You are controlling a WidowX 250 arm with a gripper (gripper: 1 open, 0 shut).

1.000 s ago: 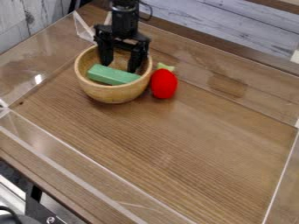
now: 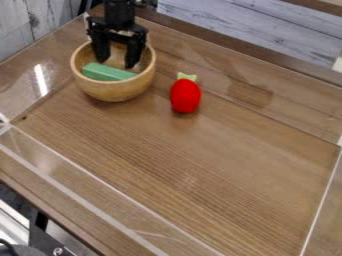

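Note:
A wooden bowl [image 2: 118, 90] sits at the upper left of the table, with a green block [image 2: 107, 72] inside it. My black gripper [image 2: 118, 54] reaches into the bowl from the back, open, its fingers over the far part of the bowl. A red oval object [image 2: 186, 97] lies to the right of the bowl, with a small pale yellow piece [image 2: 187, 78] just behind it.
The wooden table [image 2: 201, 180] is clear in the front and right. A pale wall or edge runs along the back and at the left corner.
The bowl, with the green block in it, has moved left, away from the red object, and my gripper has moved left with it.

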